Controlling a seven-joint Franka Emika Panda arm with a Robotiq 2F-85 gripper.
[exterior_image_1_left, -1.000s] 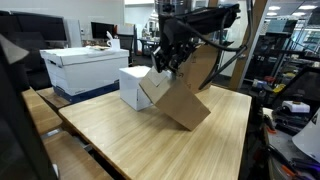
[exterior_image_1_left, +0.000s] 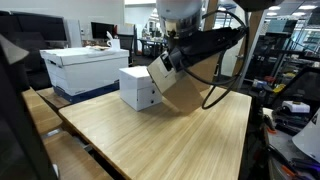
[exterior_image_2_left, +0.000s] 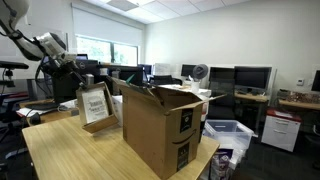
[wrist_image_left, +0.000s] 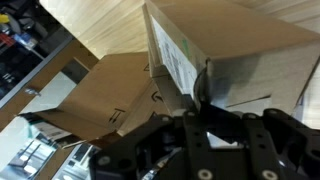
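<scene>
A brown cardboard box (exterior_image_1_left: 185, 92) with a pale label side is held tilted above the wooden table (exterior_image_1_left: 160, 145). My gripper (exterior_image_1_left: 172, 63) is at its upper edge. Seen up close in the wrist view, the gripper is shut on the rim of this box (wrist_image_left: 240, 35), whose white label faces left. From across the room, the same box (exterior_image_2_left: 97, 104) hangs at the table's far left end, under the arm. The fingertips are dark and partly blurred, so their exact grip on the cardboard is hard to make out.
A larger open cardboard box (exterior_image_2_left: 170, 130) with raised flaps stands on the table. Also there are a white box (exterior_image_1_left: 139, 88) and a white-and-blue storage box (exterior_image_1_left: 82, 72) behind. The near table surface is clear.
The held box has risen with the gripper over the last second; its lower corner is higher above the table.
</scene>
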